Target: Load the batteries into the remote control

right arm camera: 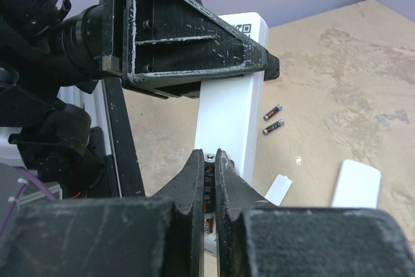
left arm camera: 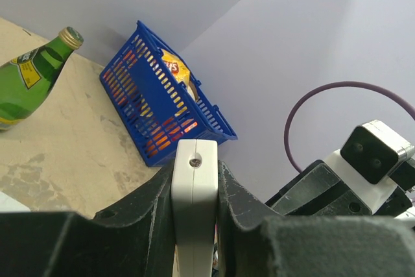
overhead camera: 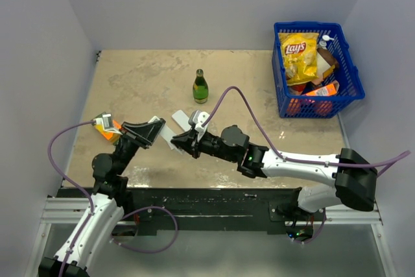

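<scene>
The white remote (right arm camera: 227, 115) is upright in the air, held by my left gripper, which is shut on its body; its narrow side faces the left wrist camera. My right gripper is at the remote's lower part, shut on a battery (right arm camera: 209, 186), seen upright between its fingertips. Two loose batteries (right arm camera: 273, 127) lie on the table in the right wrist view. A small white piece (right arm camera: 278, 190) and a larger white rectangle (right arm camera: 356, 186) lie beside them.
A green bottle (overhead camera: 200, 90) stands behind the grippers. A blue basket (overhead camera: 285, 102) of snacks is at the back right. An orange-yellow packet (overhead camera: 107, 133) lies at the left, partly behind the left arm. The table's back middle is mostly clear.
</scene>
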